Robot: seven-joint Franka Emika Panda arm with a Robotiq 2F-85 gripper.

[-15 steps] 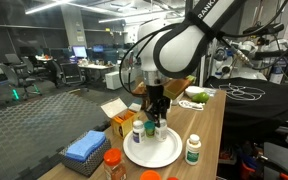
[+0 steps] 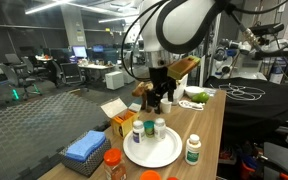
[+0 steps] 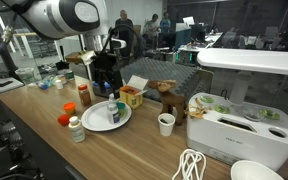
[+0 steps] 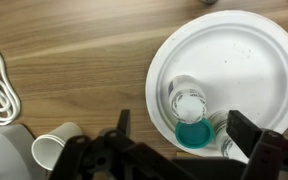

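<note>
A white plate [image 2: 154, 154] holds two white-capped bottles and a green cup. One bottle [image 2: 138, 131] stands left of the green cup [image 2: 149, 127], and another bottle [image 2: 160, 129] to its right. Seen from above in the wrist view, one white-capped bottle [image 4: 188, 102] is between the spread fingers, beyond their tips, with the green cup [image 4: 192, 135] against it. The other bottle [image 4: 224, 132] lies partly behind the right finger [image 4: 250, 133]. My gripper [image 2: 165, 105] is open and empty, hanging above the plate and clear of the bottles.
Off the plate stands a bottle with a pale label [image 2: 193, 149]. Orange-lidded jars [image 2: 114, 163] are near the front. A white mug [image 3: 166, 124], reindeer figure [image 3: 170, 98] and white cable [image 3: 191, 163] are on the table. Bare wood [image 3: 134, 150] lies between them.
My gripper was lower, at the right-hand bottle, about a second ago. Now it has risen well above the plate, and that bottle stands on the plate, free of the fingers.
</note>
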